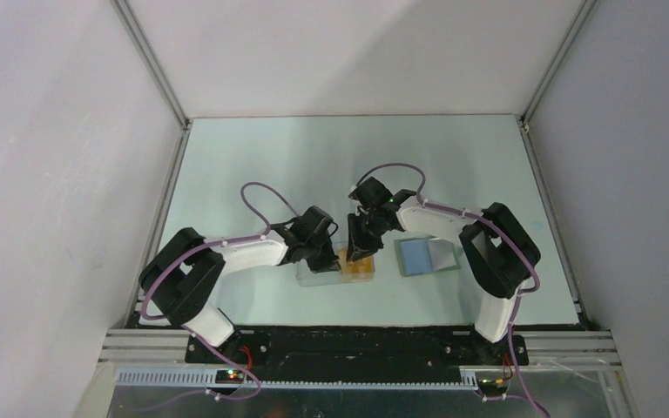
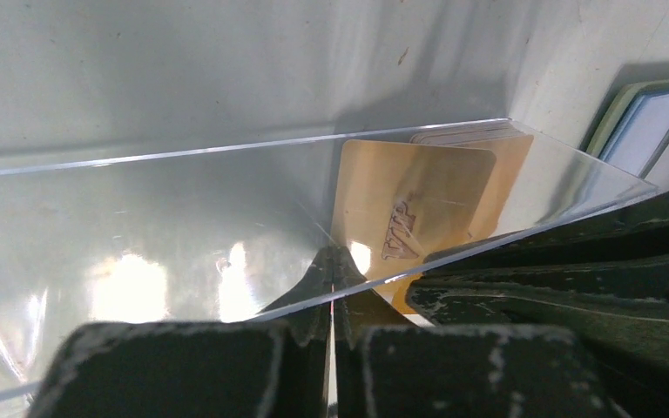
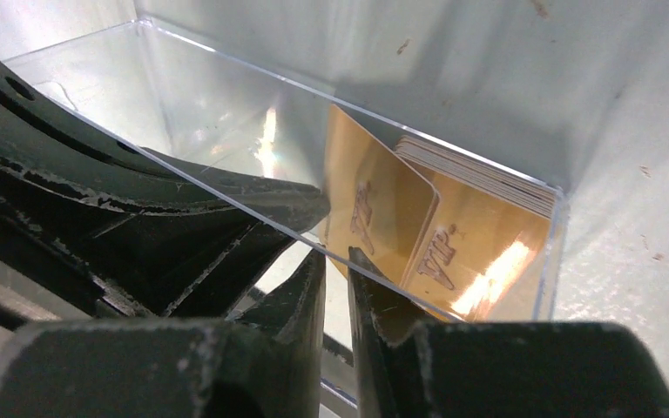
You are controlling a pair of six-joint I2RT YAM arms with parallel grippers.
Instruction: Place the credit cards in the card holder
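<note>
Gold VIP credit cards [image 1: 361,266] sit at the right end of a clear tray; one card [image 3: 379,196] stands tilted up, leaning over the stack [image 3: 475,252]. My right gripper is nearly closed, with the tilted card's lower corner between its fingertips. From the other side, my left gripper is shut, its tips at that card's edge [image 2: 341,200]; whether it pinches the card cannot be told. The card holder [image 1: 416,257], blue and pale with a greenish border, lies open on the table to the right of the tray.
The clear tray [image 1: 318,277] has thin upright walls, close to both grippers' fingers. Its left part is empty. Both grippers are very near each other over it. The table's far half [image 1: 253,157] is bare.
</note>
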